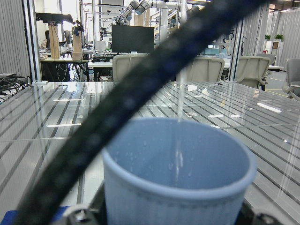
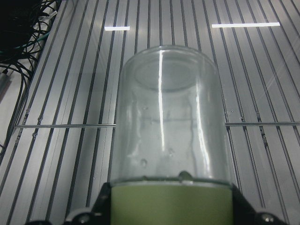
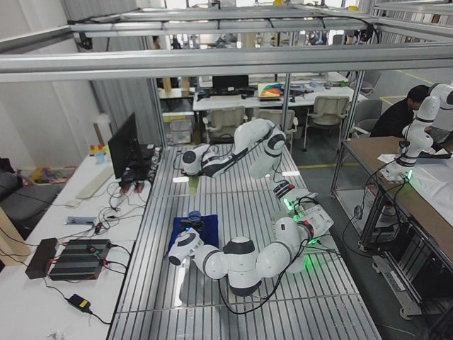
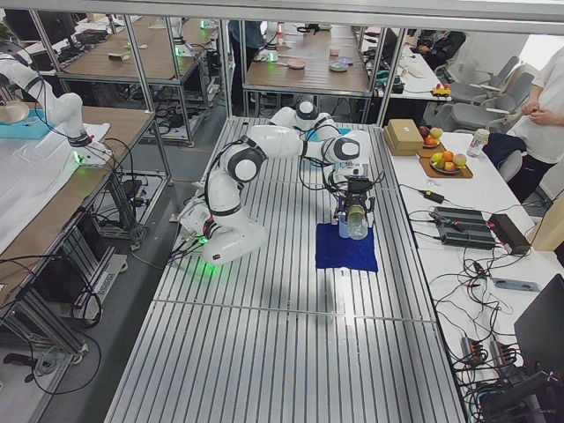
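A light blue cup [image 1: 173, 197] fills the lower left wrist view, upright between the fingers of my left gripper [image 3: 191, 225], which is shut on it over a dark blue cloth [image 4: 346, 256]. A black strap or tube blurs across that view. In the right wrist view a clear cup with a green band [image 2: 171, 122] sits between the fingers of my right gripper, shut on it. The camera left view shows this green cup [image 3: 193, 185] held aloft beyond the cloth.
The slatted metal table [image 4: 247, 352] is largely clear. White side tables hold a monitor [image 3: 125, 152], black boxes, cables and, in the camera right view, fruit plates [image 4: 448, 162]. A person [image 4: 538, 115] stands beside the side table.
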